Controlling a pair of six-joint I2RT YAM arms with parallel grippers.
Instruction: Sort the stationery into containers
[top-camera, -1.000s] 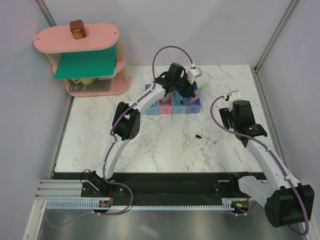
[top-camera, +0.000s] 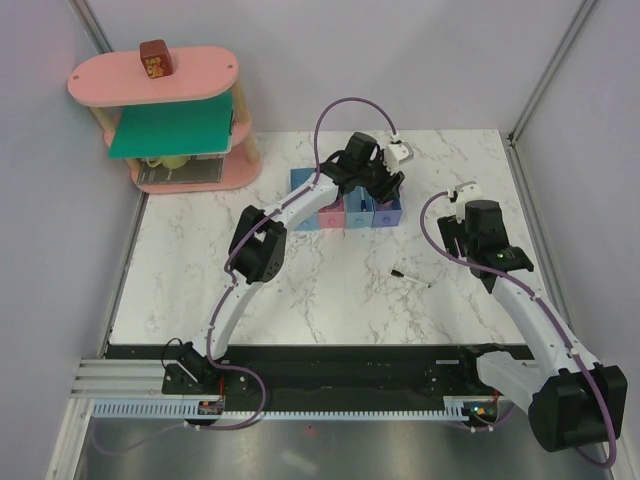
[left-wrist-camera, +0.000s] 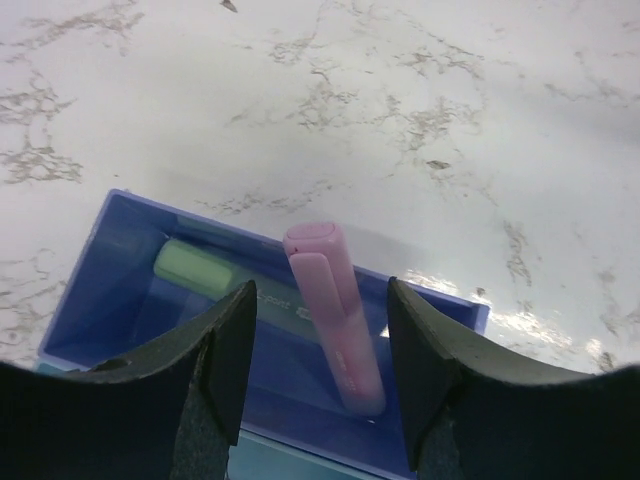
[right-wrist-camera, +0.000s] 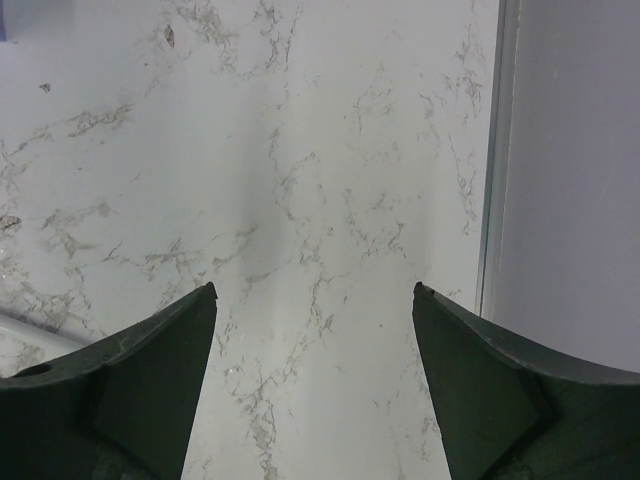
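My left gripper (top-camera: 390, 180) is part open over the purple-blue bin (top-camera: 387, 217). In the left wrist view a pink highlighter (left-wrist-camera: 338, 322) lies tilted in that bin (left-wrist-camera: 105, 270), between the fingertips, and a green highlighter (left-wrist-camera: 200, 267) lies along the far wall; contact with the fingers is unclear. My right gripper (top-camera: 453, 225) stands open above bare marble at the right, nothing between its fingers. A white marker (top-camera: 410, 278) with a dark end lies on the table below the bins.
Blue and pink bins (top-camera: 331, 220) adjoin the purple-blue one, partly hidden by the left arm. A pink shelf unit (top-camera: 200, 180) stands at back left. The table's front and left are otherwise clear. A wall borders the right edge.
My left gripper has moved slightly right in the top view. The green highlighter, seen jutting beside it a second ago, now lies in the bin. The right arm is still.
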